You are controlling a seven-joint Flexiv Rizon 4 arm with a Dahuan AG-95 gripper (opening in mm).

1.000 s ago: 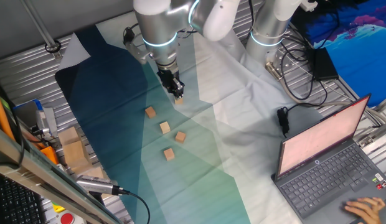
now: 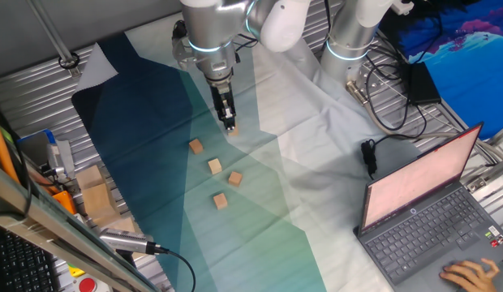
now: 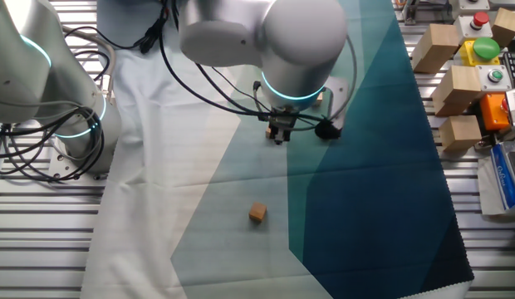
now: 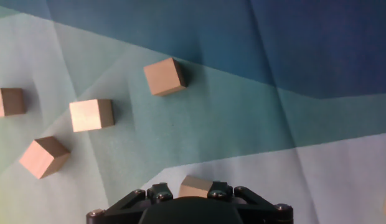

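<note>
My gripper (image 2: 230, 126) points down over the cloth, just above a small wooden cube (image 2: 234, 131) that it partly covers. In the wrist view its fingers (image 4: 160, 192) stand apart, with that cube (image 4: 194, 185) showing in the gap. Whether they touch it cannot be told. Several other wooden cubes lie loose: one at the blue edge (image 2: 195, 146), a pale one (image 2: 215, 166), one right of it (image 2: 235, 178) and one lowest (image 2: 220, 200). Exterior view 2 also shows a separate cube (image 3: 257, 213) on the grey-green area.
An open laptop (image 2: 422, 211) with a person's hand (image 2: 470, 276) stands at the right. Larger wooden blocks (image 3: 457, 90) and push buttons (image 3: 486, 50) line the table's side. Much of the patterned cloth (image 2: 146, 162) is clear.
The gripper has turned about its own axis over the same cube, and the arm's wrist has shifted slightly. The cubes look unmoved.
</note>
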